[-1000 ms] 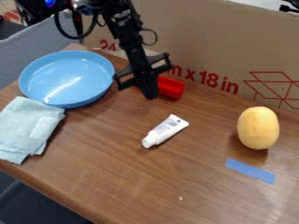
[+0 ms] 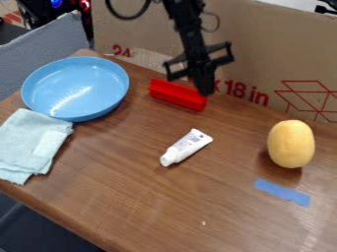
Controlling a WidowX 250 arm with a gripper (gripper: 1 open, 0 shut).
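Observation:
My black gripper (image 2: 198, 69) hangs above and just behind a red block (image 2: 176, 94), near the cardboard back wall. It looks shut, with nothing visible between its fingers, though it is blurred. The red block lies on the wooden table (image 2: 145, 187) along the foot of the cardboard. A white tube (image 2: 186, 147) lies diagonally in front of it.
A blue plate (image 2: 74, 87) is at the left, with a pale folded cloth (image 2: 30, 145) in front. A yellow oval object (image 2: 291, 144) stands at the right, behind a blue strip (image 2: 282, 193). The front middle is clear. Cardboard (image 2: 277, 59) bounds the back.
My gripper has risen and moved right and back, away from the table spot beside the red block. More of the red block now shows.

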